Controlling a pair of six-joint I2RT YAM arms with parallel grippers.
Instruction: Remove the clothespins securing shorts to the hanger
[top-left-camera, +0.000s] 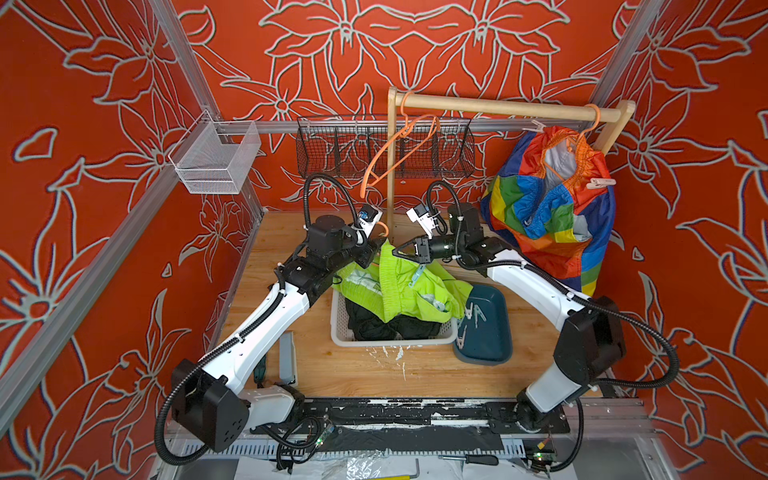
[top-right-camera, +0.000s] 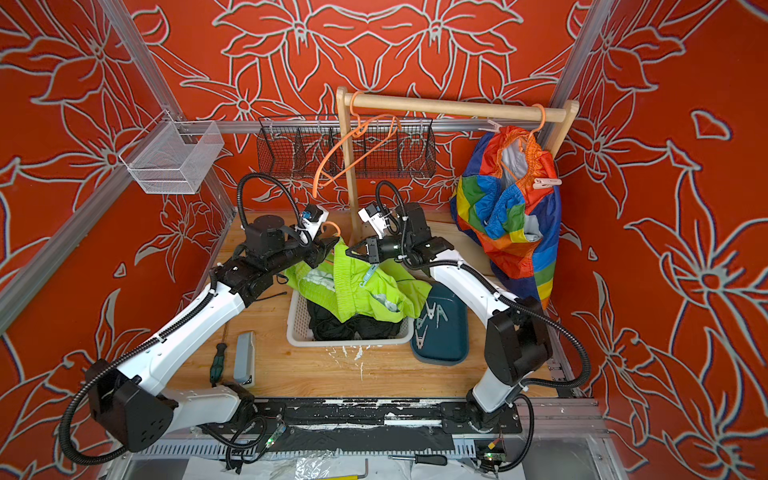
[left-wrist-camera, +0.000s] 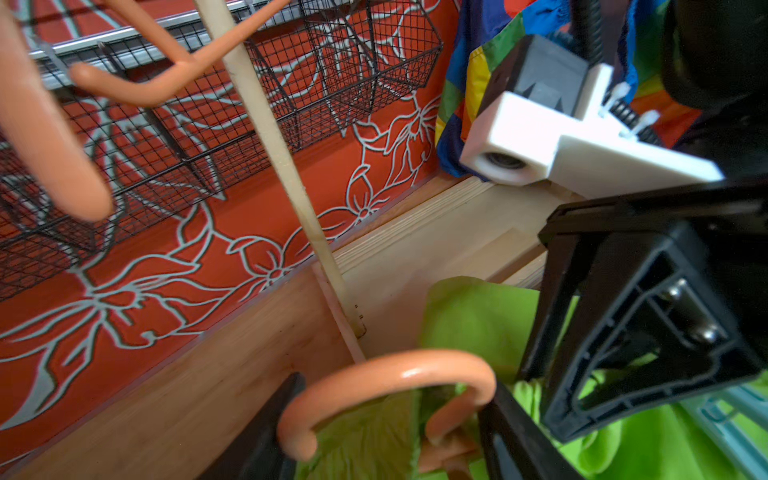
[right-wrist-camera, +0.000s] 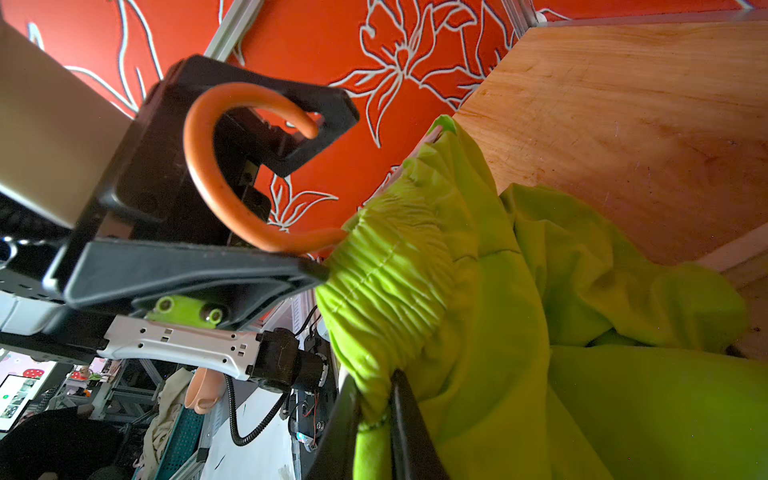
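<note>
Lime-green shorts (top-left-camera: 416, 288) lie bunched over the white basket (top-left-camera: 392, 341), an orange hanger hook (left-wrist-camera: 384, 369) rising from their waistband. My left gripper is part open around that hook, its fingers either side. My right gripper is shut on the waistband, gathered between its fingers. Loose white clothespins (top-right-camera: 432, 316) lie in the teal tray (top-right-camera: 452, 344); whether any remain on the green waistband is not clear.
An empty orange hanger (top-left-camera: 384, 160) and rainbow shorts (top-left-camera: 544, 208) with clothespins hang on the wooden rack (top-left-camera: 504, 108) behind. A screwdriver (top-right-camera: 217, 364) and grey object (top-right-camera: 244, 356) lie front left.
</note>
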